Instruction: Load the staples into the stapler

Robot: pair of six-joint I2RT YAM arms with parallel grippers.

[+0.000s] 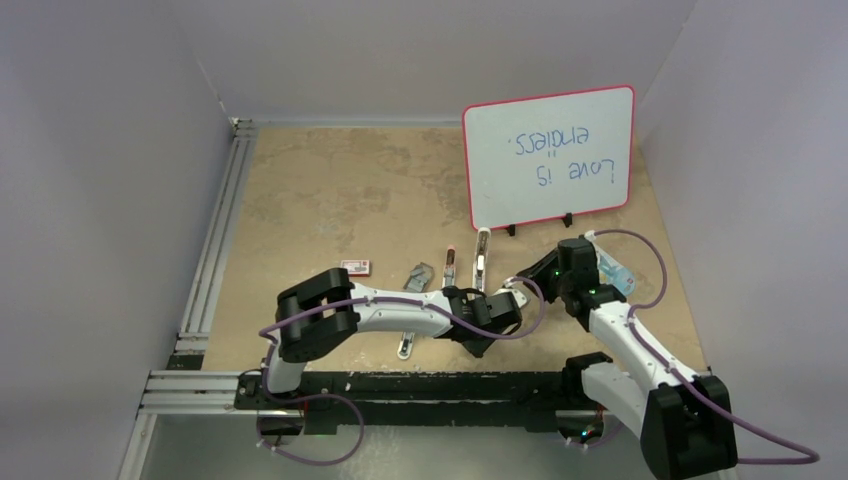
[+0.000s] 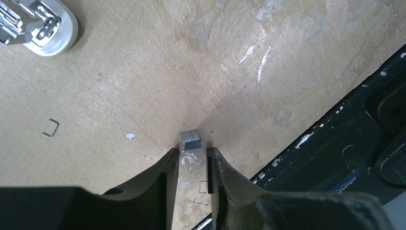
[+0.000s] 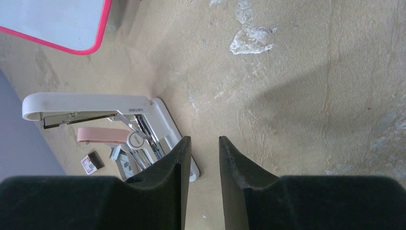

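In the left wrist view, a small silver block of staples (image 2: 191, 139) sits at the tips of my left gripper. Its fingers stand part open, and a gap shows on the block's right side. No grip on it is visible. A white stapler (image 3: 86, 103) stands with its top raised in the right wrist view, left of my right gripper, whose fingers are apart with only table between them. Behind it is a pink-topped stapler (image 3: 103, 134). From above, the left arm covers the staples.
Loose staples (image 2: 51, 127) lie scattered on the table. A grey stapler (image 1: 416, 279) is partly under the left arm, and a small red-and-white box (image 1: 355, 267) lies left of it. The whiteboard (image 1: 550, 155) stands at the back right. The table's back left is clear.
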